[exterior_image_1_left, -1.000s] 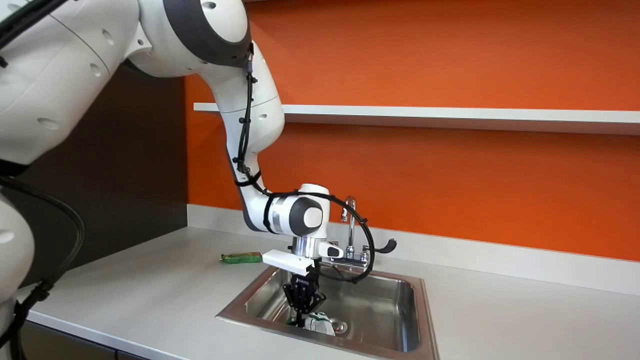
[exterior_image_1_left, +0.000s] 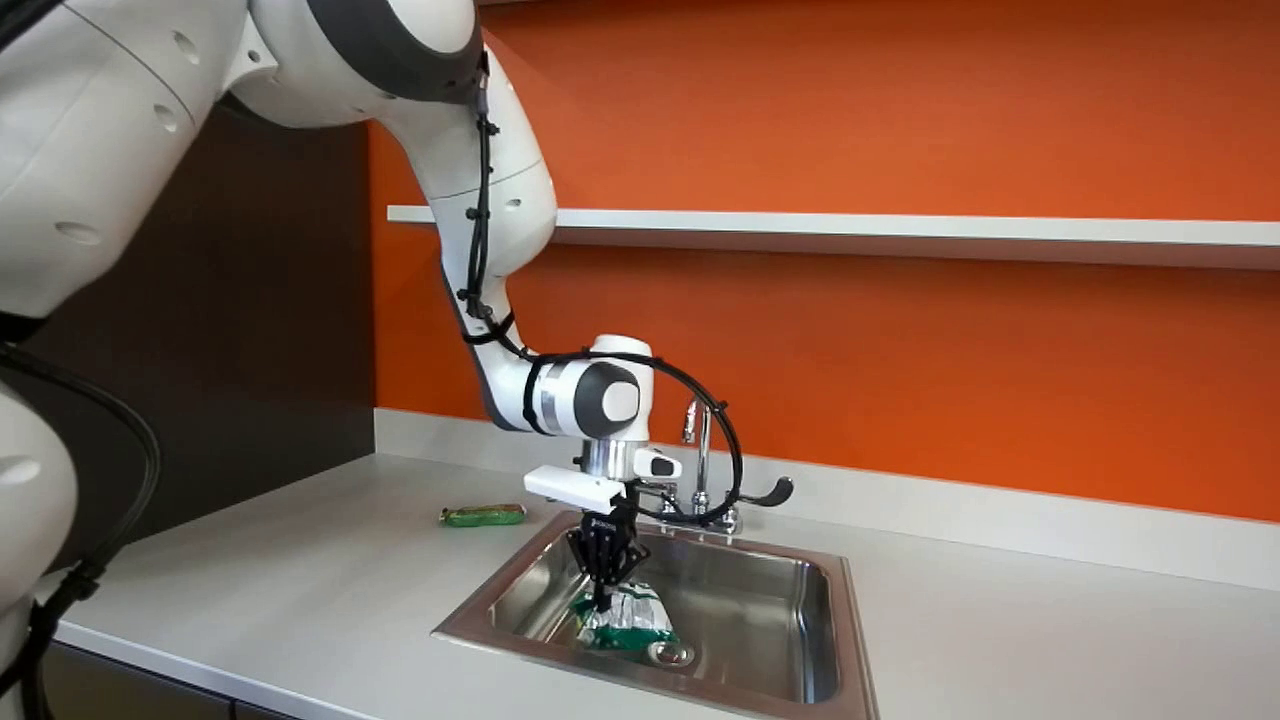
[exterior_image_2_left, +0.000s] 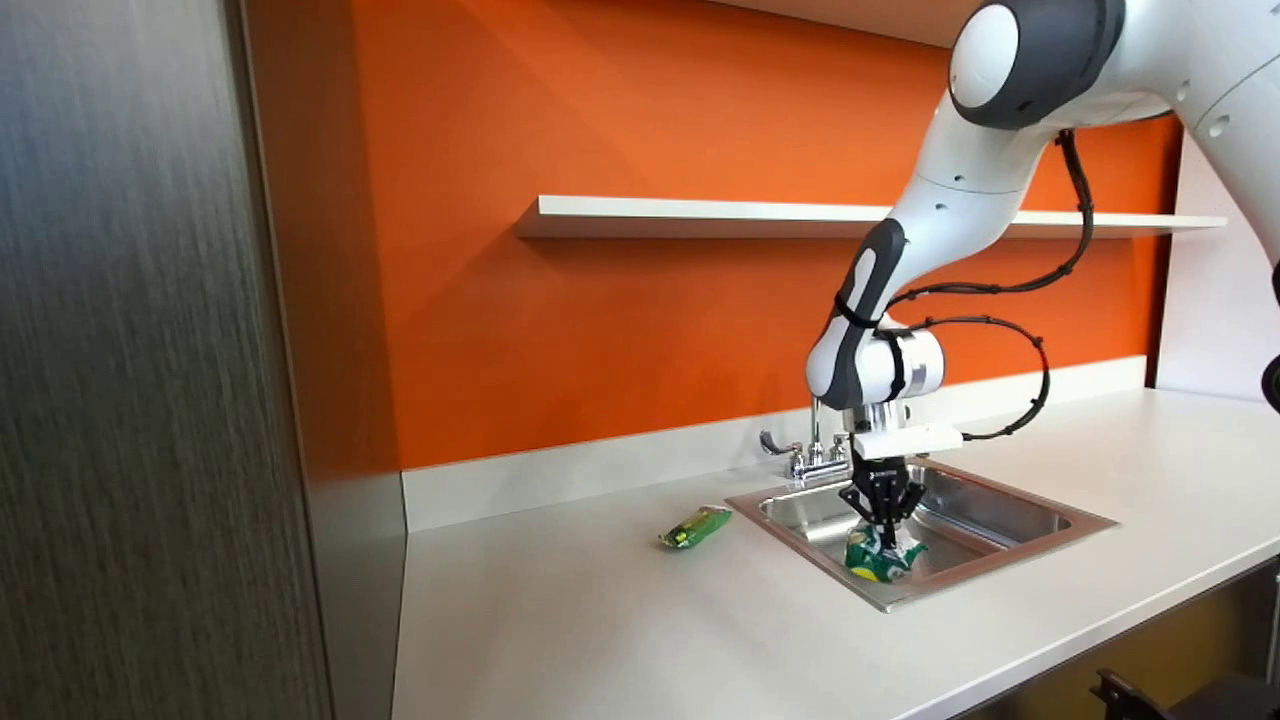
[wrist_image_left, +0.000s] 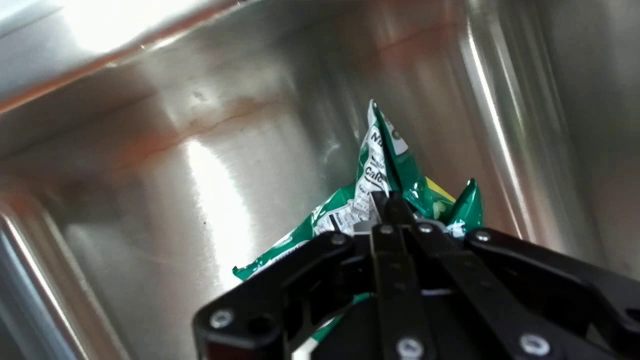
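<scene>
A crumpled green and white packet (wrist_image_left: 375, 171) shows in the wrist view against the steel sink floor, its folds bunched at the fingertips. My gripper is shut on this thin packet; the exact pinch is partly hidden by the black fingers. From the first exterior view, the packet (exterior_image_1_left: 632, 614) hangs below the gripper (exterior_image_1_left: 602, 600), within the sink (exterior_image_1_left: 768, 624). The second exterior view has the same packet (exterior_image_2_left: 884, 558) under the gripper (exterior_image_2_left: 888, 542), inside the sink's left part.
Another green packet (exterior_image_1_left: 482, 515) lies on the counter left of the sink. Behind the basin stands the faucet (exterior_image_1_left: 703, 462), close to the wrist and its looping cable. A white shelf (exterior_image_1_left: 912, 228) runs along the orange wall. The counter right of the sink is clear.
The arm and gripper have risen, and the green packet has come up with them. More of the packet shows now, and it covers part of the drain. The packet on the counter has not moved.
</scene>
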